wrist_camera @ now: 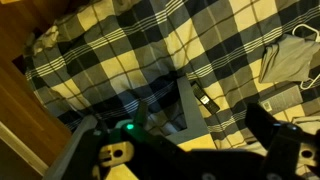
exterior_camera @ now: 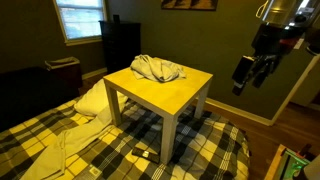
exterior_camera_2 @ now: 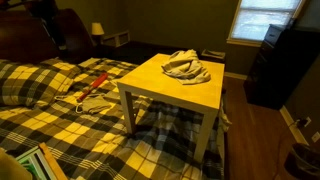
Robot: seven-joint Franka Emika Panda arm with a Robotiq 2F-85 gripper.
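My gripper (exterior_camera: pixel 250 72) hangs in the air at the right of exterior view 1, above the bed and away from the small table (exterior_camera: pixel 165 95). In the wrist view, the gripper's dark fingers are spread apart at the bottom, with nothing held between them. A crumpled pale cloth (exterior_camera: pixel 157 68) lies in a heap toward the back of the tabletop. The same cloth (exterior_camera_2: pixel 187 68) shows in exterior view 2, with bare tabletop (exterior_camera_2: pixel 160 80) beside it.
Checked bedding (wrist_camera: pixel 110 60) spreads under and around the table. On it lie a small black object (wrist_camera: pixel 205 97) and a grey fabric piece (wrist_camera: pixel 288 60). A red item (exterior_camera_2: pixel 100 79) rests farther along the bed. The table's legs stand off to the side of my gripper.
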